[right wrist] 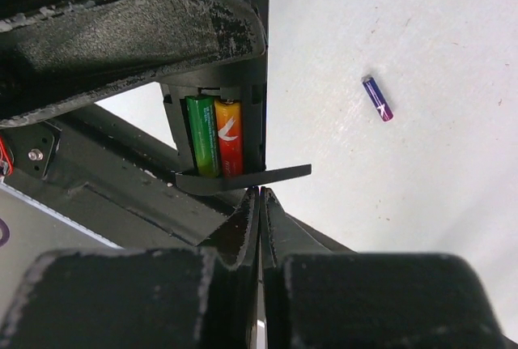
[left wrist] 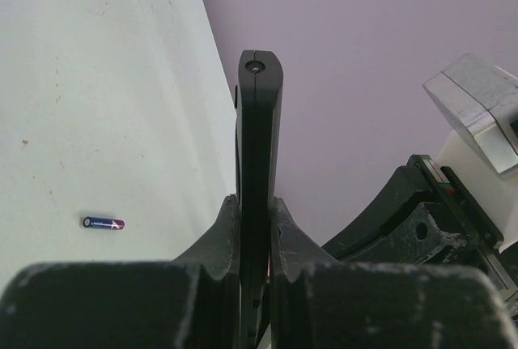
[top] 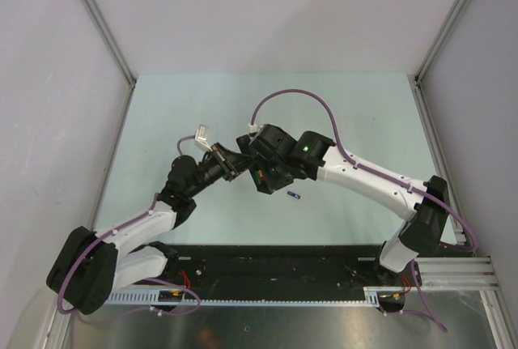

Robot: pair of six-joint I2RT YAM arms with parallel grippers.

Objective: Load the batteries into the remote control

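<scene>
My left gripper is shut on the black remote control [left wrist: 259, 122], holding it off the table with its narrow edge toward the left wrist camera. In the right wrist view, the remote's battery bay shows a green battery [right wrist: 204, 134] and an orange-red battery [right wrist: 229, 137] lying side by side. A thin dark strip [right wrist: 279, 175] crosses the bay's lower end; whether it is a loose cover cannot be told. My right gripper is shut, nothing visible between its fingers, tips just below that strip. Contact there is unclear.
A small purple-blue battery lies alone on the white table [top: 348, 219], also seen in the left wrist view. Around it the tabletop is clear. Both arms meet closely over the table's middle.
</scene>
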